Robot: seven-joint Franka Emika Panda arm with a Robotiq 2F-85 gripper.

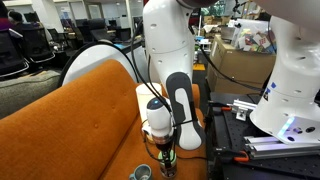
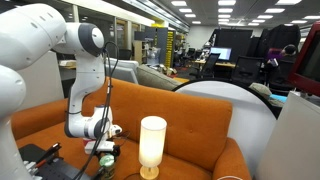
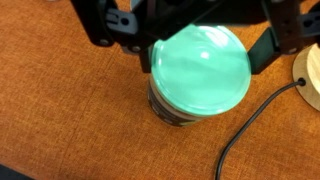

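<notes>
A container with a glossy mint-green lid (image 3: 200, 75) and a darker printed side stands on the orange seat. My gripper is open directly above it, with one finger on either side of the lid's upper part. In exterior view 2 the container (image 2: 106, 165) is partly visible below the gripper (image 2: 107, 148). The gripper (image 1: 163, 150) hides much of it in exterior view 1. Whether either finger touches the container cannot be told.
Close by on the seat stands an open-topped cup or can (image 1: 142, 173). A lit white lamp (image 2: 152, 142) is on the sofa, its wooden base (image 3: 312, 72) and black cable (image 3: 245, 128) near the container. The orange backrest (image 2: 200, 105) rises behind.
</notes>
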